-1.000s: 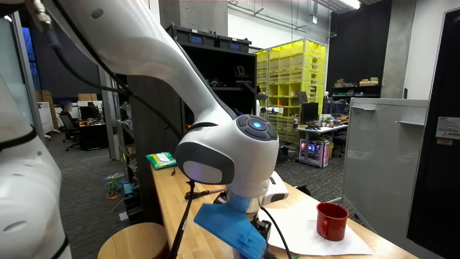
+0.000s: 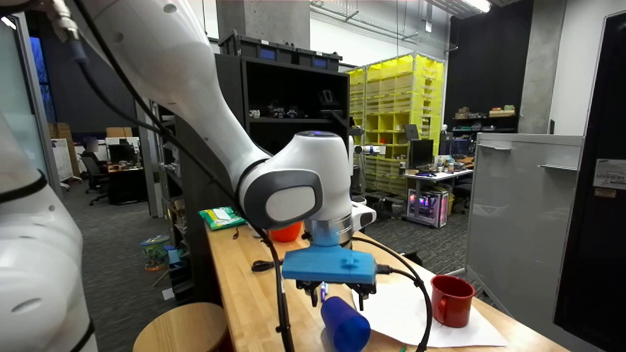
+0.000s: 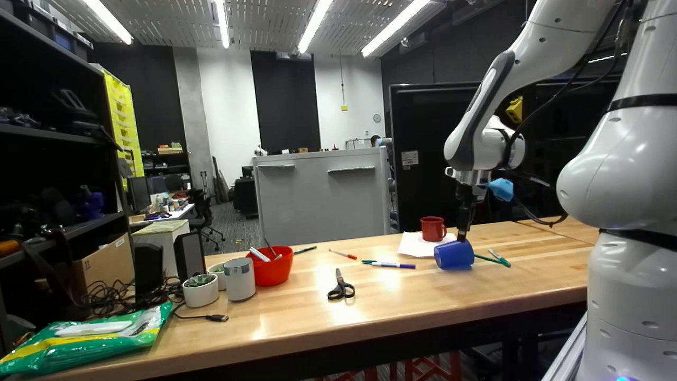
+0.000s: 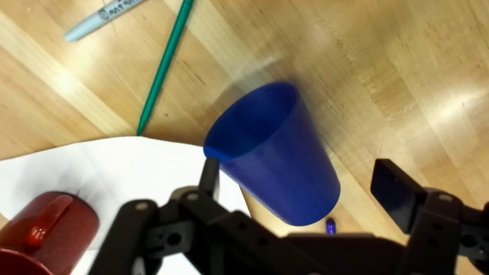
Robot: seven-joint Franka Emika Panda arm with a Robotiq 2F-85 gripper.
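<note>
A blue cup [image 4: 289,165] lies on its side on the wooden table, its mouth toward the upper left in the wrist view. My gripper is open above the cup, one finger on each side in that view and nothing held. From exterior view 2, the fingertips [image 3: 464,234] appear just over the upper side of the blue cup [image 3: 454,254]; whether they touch it I cannot tell. A red mug [image 2: 452,300] stands upright on a white sheet of paper [image 2: 405,328] beside the cup.
Pens lie around the cup, among them a green one [image 4: 165,68] and a grey marker [image 4: 103,18]. Scissors [image 3: 340,287], a red bowl [image 3: 273,266] holding pens, a grey mug [image 3: 240,279] and a small planter [image 3: 201,291] stand farther off. The table's front middle is clear except for the scissors.
My arm has risen and drawn back, and the gripper has turned and straightened. The blue cup, mostly hidden before, now shows lying beneath it. The red mug has stayed put.
</note>
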